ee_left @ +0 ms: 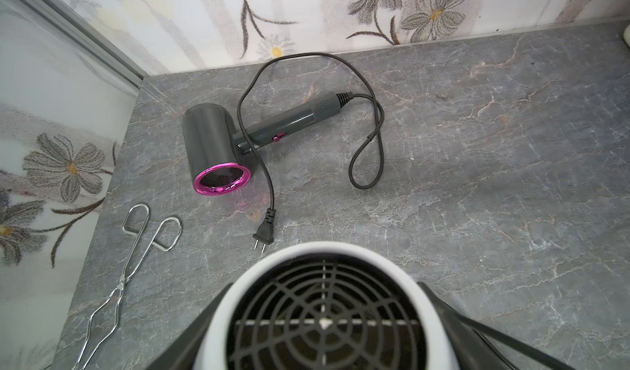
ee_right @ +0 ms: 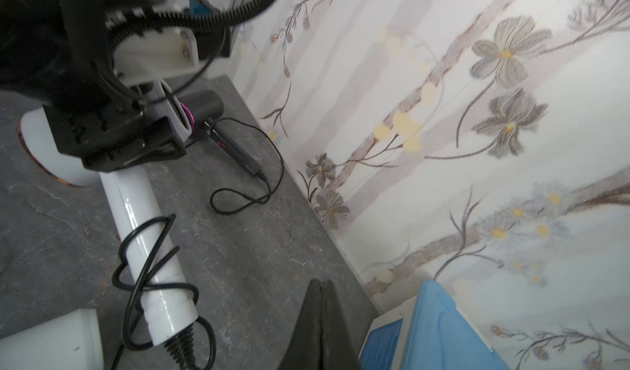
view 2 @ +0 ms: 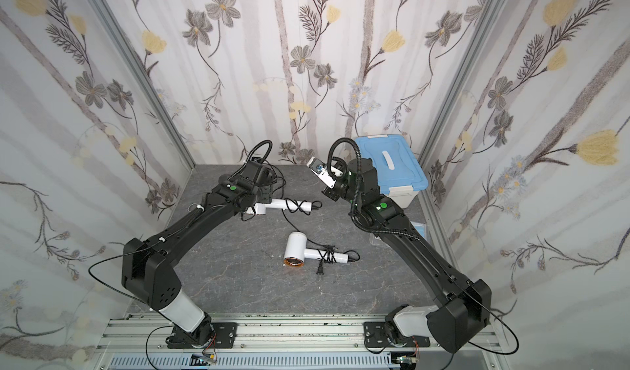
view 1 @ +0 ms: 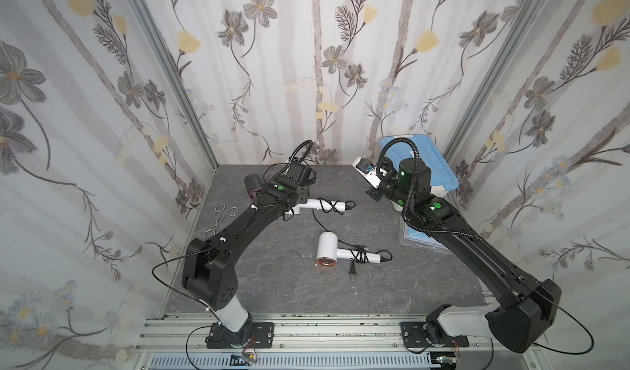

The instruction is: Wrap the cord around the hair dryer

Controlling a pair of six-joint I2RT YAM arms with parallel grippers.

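Note:
A white hair dryer (view 1: 338, 205) with black cord looped around its handle is at my left gripper near the table's centre-back; its round intake fills the bottom of the left wrist view, hiding the fingers. The cord (ee_right: 172, 283) wraps the handle several times in the right wrist view. My right gripper is shut with nothing between its fingers, raised to the right of that dryer. A second white dryer (view 1: 326, 248), also with wound cord, lies in front. A grey dryer (ee_left: 210, 143) with loose cord lies at the back left.
Metal tongs (ee_left: 124, 278) lie at the left edge. A lidded box (view 2: 390, 160) stands at the back right, with a flat clear-blue item partly hidden in front of it. Bare table is free at front left.

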